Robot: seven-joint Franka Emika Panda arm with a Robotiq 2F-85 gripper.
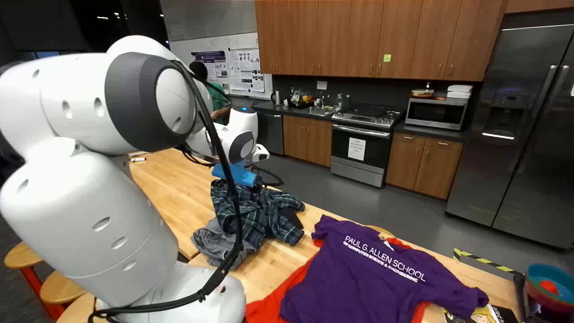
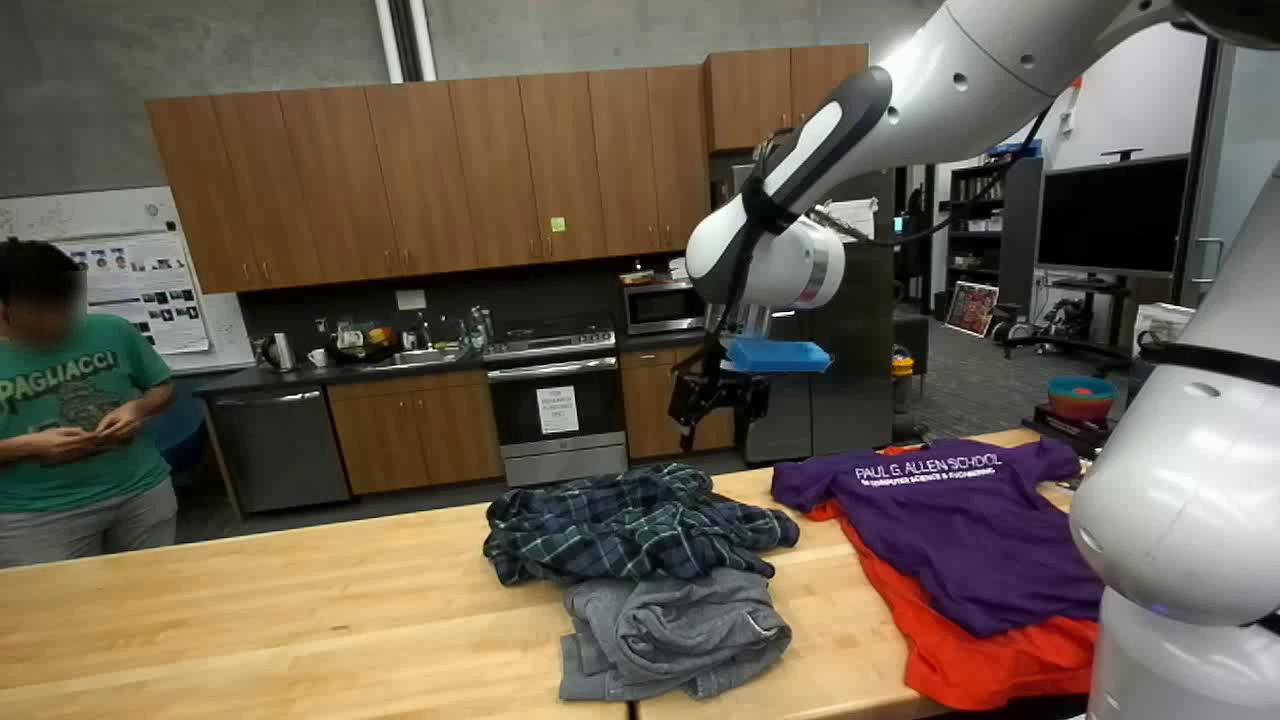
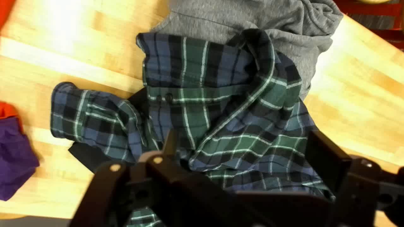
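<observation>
A dark green and navy plaid shirt (image 2: 636, 522) lies crumpled on the wooden table. Grey folded clothing (image 2: 678, 636) sits beside it, partly beneath it in the wrist view. Above the plaid shirt hangs my gripper (image 2: 717, 426), apart from the cloth. The wrist view shows the gripper open, fingers wide apart, with the plaid fabric (image 3: 234, 147) below and nothing held. To one side, a purple T-shirt (image 1: 363, 274) with white lettering is spread over a red one (image 1: 269, 296). In exterior view 1 the gripper's fingers are mostly hidden.
A wide stretch of bare table (image 2: 276, 612) lies left of the clothes. Stacked bowls (image 2: 1080, 398) stand by the far right end. A person in a green shirt (image 2: 72, 408) stands behind the table at the left. Stools (image 1: 59, 296) are near the robot's base.
</observation>
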